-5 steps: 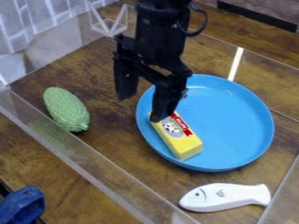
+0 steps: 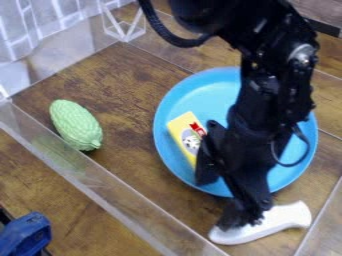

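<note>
My black gripper (image 2: 227,185) is low over the front of the blue plate (image 2: 187,100), its fingertips reaching down toward the white fish toy (image 2: 265,225) at the lower right; it looks open, and whether the tips touch the fish is unclear. A yellow box (image 2: 186,135) with a cow picture lies on the plate, partly hidden behind the gripper. A green cabbage-like vegetable toy (image 2: 75,124) lies on the wooden surface to the left.
A blue object (image 2: 22,236) sits at the lower left. A clear plastic edge runs diagonally along the front left. Bare wood (image 2: 107,85) lies between the vegetable and the plate.
My gripper has come down and forward from above the plate toward the fish, now covering much of the plate and part of the yellow box.
</note>
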